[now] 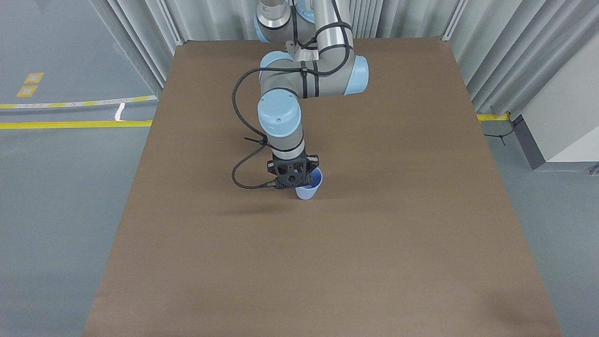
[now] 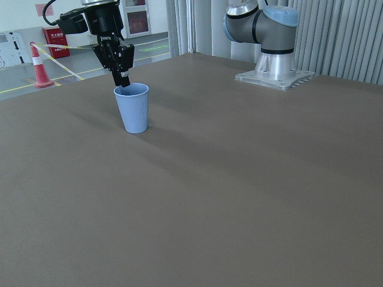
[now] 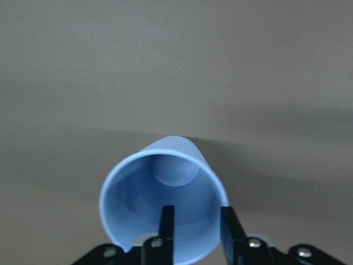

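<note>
A light blue ribbed cup (image 2: 133,112) stands upright on the brown table (image 1: 320,258). In the left view my gripper (image 2: 122,76) is low at its rim, tilted over it. In the wrist view my gripper has its two fingers apart, one over the cup's inside, the other at the right rim of the cup (image 3: 175,171); whether they touch the rim I cannot tell. In the front view the gripper housing partly hides the cup (image 1: 307,191).
The table is otherwise bare, with free room all round the cup. A robot base (image 2: 275,78) stands at the table's back edge, with curtains behind it.
</note>
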